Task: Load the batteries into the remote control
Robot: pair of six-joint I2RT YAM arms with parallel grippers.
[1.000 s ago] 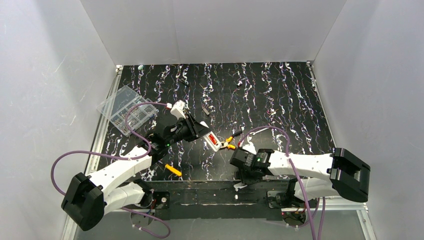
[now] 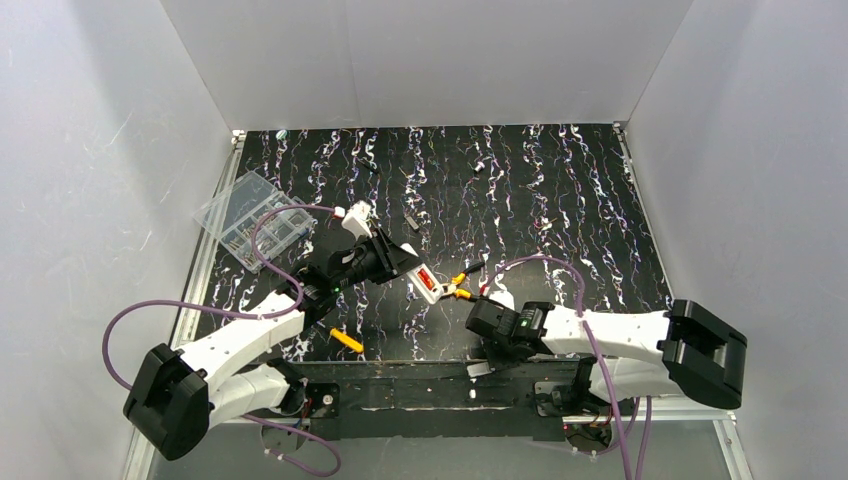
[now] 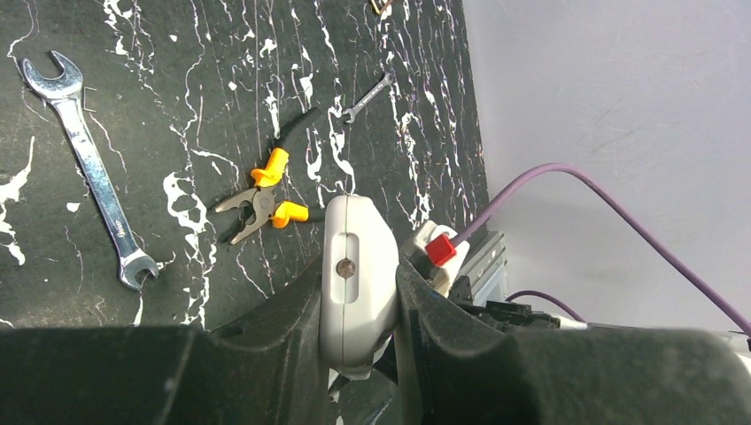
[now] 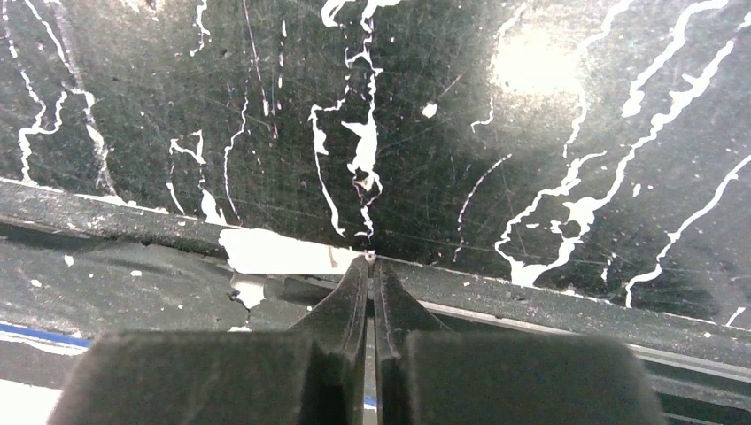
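The white remote control (image 2: 431,292) is held above the table's near middle, its upward face showing a red patch in a recess; whether that is batteries or lining I cannot tell. My left gripper (image 2: 408,259) is shut on one end of it. In the left wrist view the remote (image 3: 360,235) stands upright between the dark fingers, a screw in its slotted end. Low over the table's front edge, my right gripper is shut, a tiny pale piece (image 4: 370,256) showing at its tips. No loose battery can be clearly made out.
Orange-handled pliers (image 2: 457,282) lie close by the remote, with a wrench (image 3: 93,173) and a smaller wrench (image 3: 367,98) around. A clear divided box (image 2: 262,228) sits at left. A yellow tool (image 2: 346,340) lies near the left arm. The right rear is mostly free.
The right arm has shifted slightly to the right along the front edge. My left arm and the remote have stayed in place.
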